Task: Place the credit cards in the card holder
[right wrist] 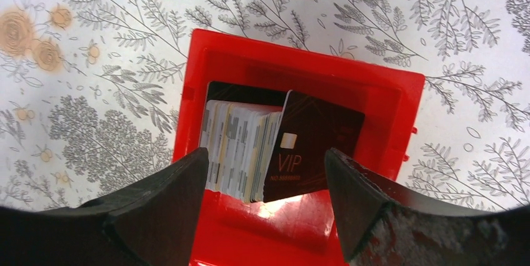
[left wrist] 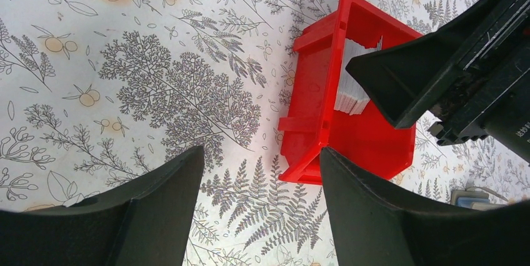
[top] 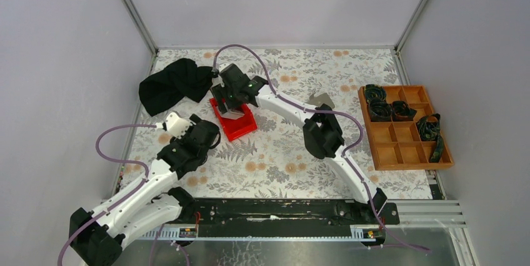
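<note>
The red card holder (top: 235, 133) lies left of the table's middle. Inside it stands a row of light-coloured cards (right wrist: 234, 147), seen edge-on, in the right wrist view. A black VIP card (right wrist: 312, 147) leans tilted at the right end of the row. Above the holder, my right gripper has its fingers parted, with cards showing below the gap; no grip on any shows. In the left wrist view, the right gripper's dark finger (left wrist: 400, 78) covers part of the row. My left gripper is open and empty, in front of the holder's near corner.
A black cloth (top: 175, 85) lies crumpled at the back left. At the far right is a wooden compartment tray (top: 390, 160) with dark rolled items. A flat grey piece (top: 322, 99) lies behind the right arm. The table's front middle is clear.
</note>
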